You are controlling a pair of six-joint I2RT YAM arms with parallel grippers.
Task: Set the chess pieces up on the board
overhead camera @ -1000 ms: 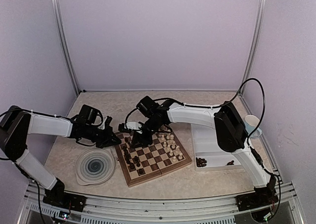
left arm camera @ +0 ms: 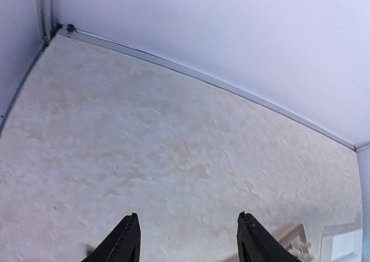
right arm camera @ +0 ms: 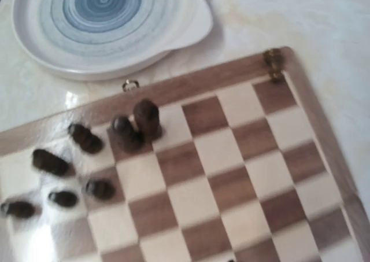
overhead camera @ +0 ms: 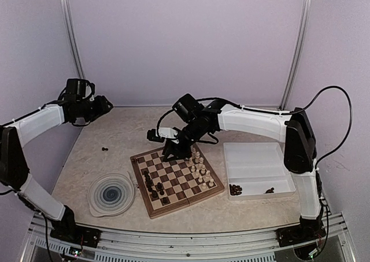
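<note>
The wooden chessboard [overhead camera: 182,202] lies on the table, with dark pieces [overhead camera: 149,181] along its left side and light pieces [overhead camera: 203,178] along its right. Up close in the right wrist view, several dark pieces [right arm camera: 147,116] stand on two rows, and one more piece [right arm camera: 274,64] sits at a corner by the rim. My left gripper is open, raised at the far left with nothing between its fingers. Over the board's far part hangs my right gripper [overhead camera: 165,157]; its fingertips are too dark to read here and do not show in the right wrist view.
A round plate [overhead camera: 92,202] lies left of the board. To the right, a white tray [overhead camera: 254,166] holds dark pieces [overhead camera: 235,189] in its front compartment. A small dark object [overhead camera: 104,149] lies on the table's left. The back of the table is clear.
The left arm has risen and drawn back from the board's left corner toward the far left. My right gripper has shifted a little, its forearm now farther up and right, covering the cup seen before.
</note>
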